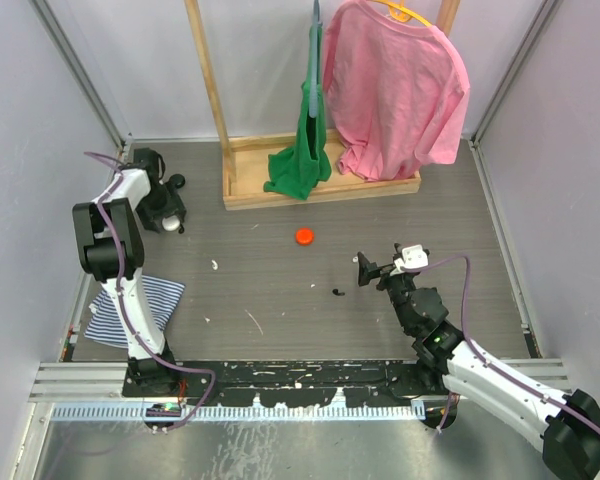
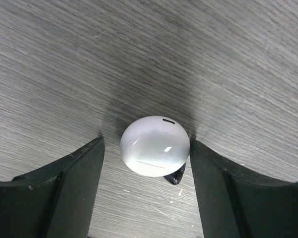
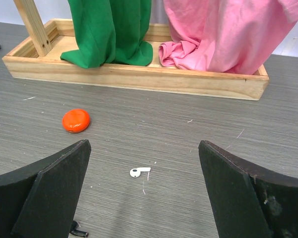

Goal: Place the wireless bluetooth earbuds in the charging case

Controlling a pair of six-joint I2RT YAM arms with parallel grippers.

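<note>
In the left wrist view the white rounded charging case (image 2: 155, 148) lies between the fingers of my left gripper. A gap shows on its left side, while the right finger is at or very near its edge. A small black piece (image 2: 176, 175) peeks out beside the case. My right gripper stands open above the table, empty. Past its fingertips a white earbud (image 3: 135, 172) lies on the surface, and a black earbud (image 3: 78, 230) is partly hidden by its left finger. Another small white piece (image 1: 215, 265) lies left of centre.
A red case (image 1: 304, 236) sits mid-table, and a black round case (image 1: 177, 181) is just beyond the left gripper. Behind stands a wooden rack (image 1: 320, 196) with green and pink cloth. A striped cloth (image 1: 163, 298) lies front left. The middle table is mostly clear.
</note>
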